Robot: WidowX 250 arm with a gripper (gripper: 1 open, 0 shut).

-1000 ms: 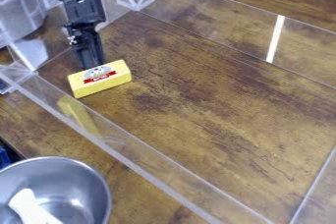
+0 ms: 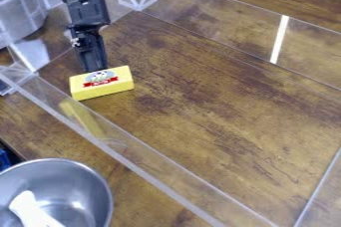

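A yellow box [image 2: 102, 87] with a red label and a printed figure lies on the wooden floor inside a clear-walled enclosure, at its left side. My black gripper [image 2: 91, 60] points down just behind the box, close to its back edge; its fingertips are dark and partly hard to make out, so how far apart they stand is unclear.
Clear acrylic walls [image 2: 186, 201] bound the work area, with white pieces at the back left. A metal bowl [image 2: 80, 201] holding a white object sits outside at the front left. The middle and right of the wooden floor [image 2: 220, 102] are clear.
The gripper has shifted very slightly near the back of the box; the box has turned slightly, its right end swinging toward the front.
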